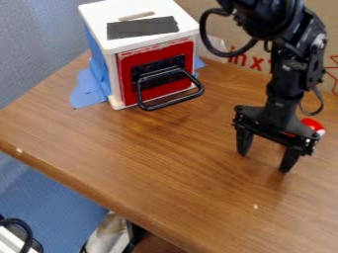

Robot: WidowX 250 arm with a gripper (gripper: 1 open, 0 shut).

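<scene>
My gripper (264, 156) hangs over the wooden table on the right, fingers pointing down and spread apart, with nothing seen between them. A red-and-white round object (313, 126) lies just behind it, partly hidden by the gripper. At the upper left stands a white toy oven (132, 28) with a red front and a black handle (169, 97), well apart from the gripper.
Blue sheet (87, 91) lies under and beside the oven. A cardboard panel (238, 25) backs the table. The middle and front of the table (132, 168) are bare; its left edge drops to a blue floor.
</scene>
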